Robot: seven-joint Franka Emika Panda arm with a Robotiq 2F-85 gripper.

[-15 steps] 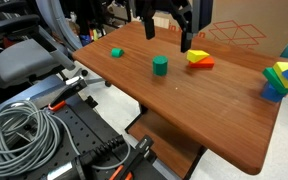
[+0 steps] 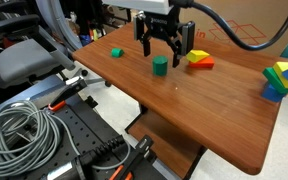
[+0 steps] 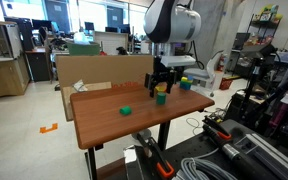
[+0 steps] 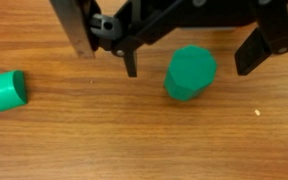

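An upright green block [image 2: 160, 66] stands near the middle of the wooden table. My gripper [image 2: 162, 51] is open just above it, one finger to each side. In the wrist view the same green block [image 4: 190, 72] shows in the gap, roughly midway between the two fingers. Nothing is held, and no contact with the block can be made out. A second green block [image 4: 4, 91] lies on its side at the left edge of that view.
Close behind the gripper are a red block [image 2: 201, 66] and a yellow block [image 2: 196, 55]. Several coloured blocks form a stack [image 2: 277, 89] at the table's right edge. The table's front right part [image 2: 224, 125] is bare.
The gripper has come down towards the upright green block and turned somewhat, its fingers now lower around it. It has stayed open. The blocks have not moved.
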